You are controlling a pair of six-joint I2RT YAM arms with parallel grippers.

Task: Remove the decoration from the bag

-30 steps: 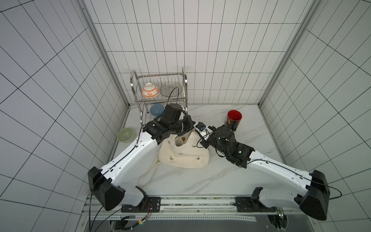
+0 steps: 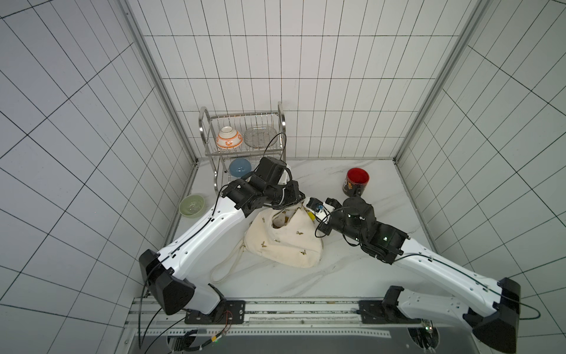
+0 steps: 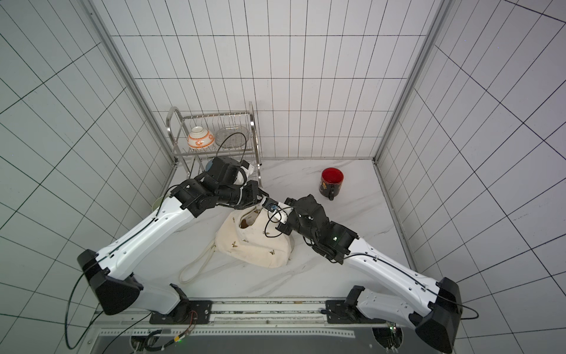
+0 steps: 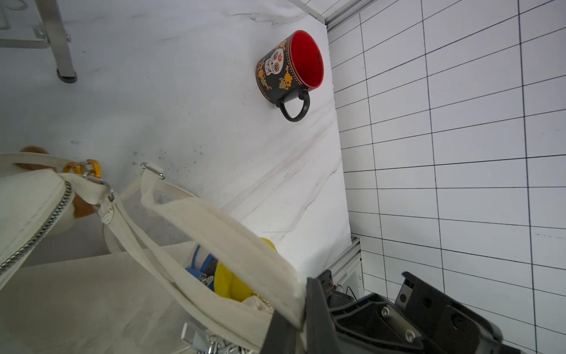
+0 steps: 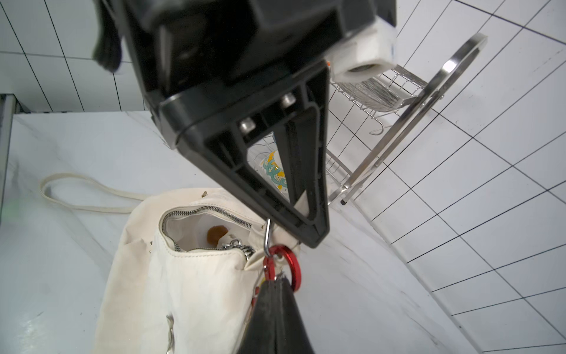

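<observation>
The cream bag rests on the counter, its zip opening uppermost. In the left wrist view, a yellow and blue decoration hangs behind a raised cream strap. That strap runs into the fingertips of my left gripper, which is shut on it. A red ring hangs from a metal loop at the bag's end in the right wrist view. Just below the ring, my right gripper is shut, its tips overlapping the ring in view; nothing is visibly gripped. The left gripper's black finger looms above the loop.
Behind the left arm stands a metal rack with dishes. A green bowl sits at the left, a black and red mug at the back right. An orange clip hangs on another strap. The front right counter is clear.
My right arm has drawn back toward the right and front. The left gripper has moved slightly right, and the bag has shifted a little right and toward the front.
</observation>
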